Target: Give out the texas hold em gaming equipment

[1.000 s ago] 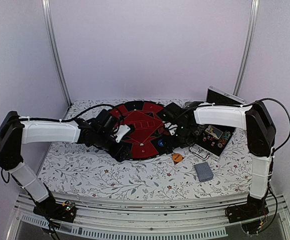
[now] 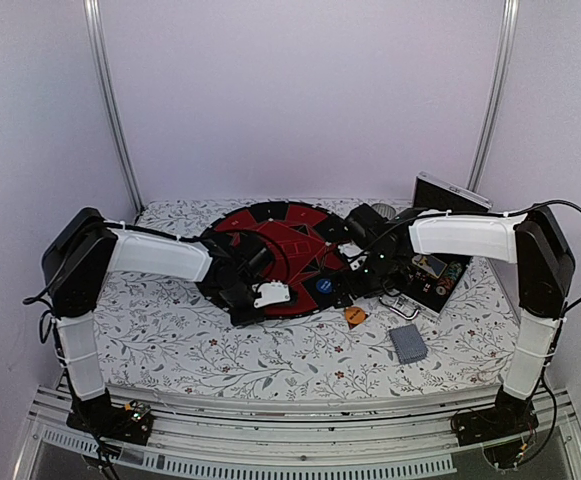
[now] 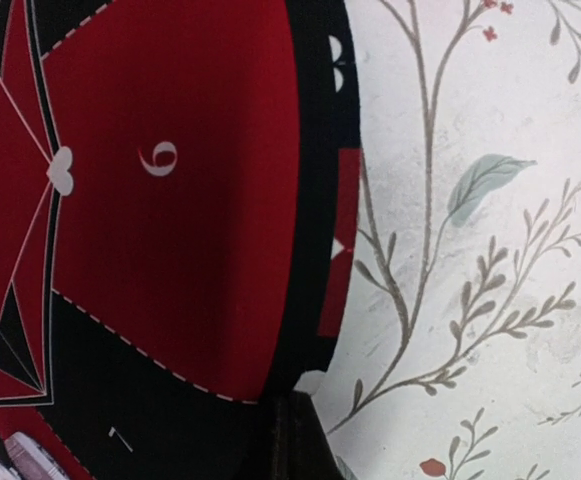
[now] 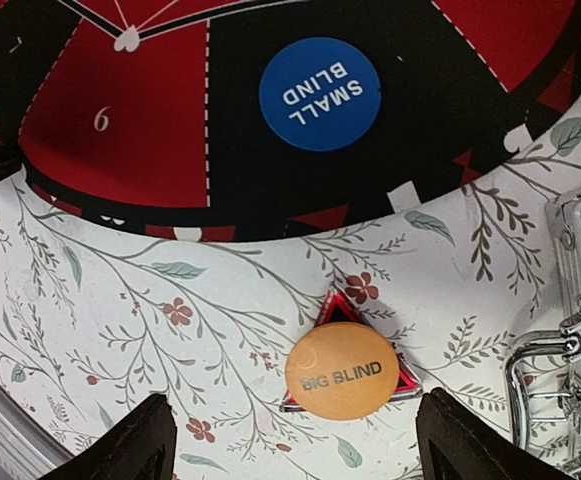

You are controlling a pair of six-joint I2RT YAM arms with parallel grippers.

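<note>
The round red-and-black poker mat [image 2: 295, 240] lies at the table's middle. My left gripper is shut at the mat's edge beside seat 6, with nothing visible between its fingers. A blue SMALL BLIND disc [image 4: 319, 94] lies on the mat. Just off the edge, the orange BIG BLIND disc [image 4: 341, 370] rests on a red triangular piece [image 4: 334, 304]. My open right gripper is over this spot, its fingers either side of the orange disc, apparently above it.
An open metal case [image 2: 440, 285] with gear stands at right, its latch near the right gripper. A grey card deck [image 2: 409, 344] lies front right. The front left of the table is clear.
My left arm has swung rightward and toward the mat's front edge. The right arm has shifted slightly rightward since about a second ago.
</note>
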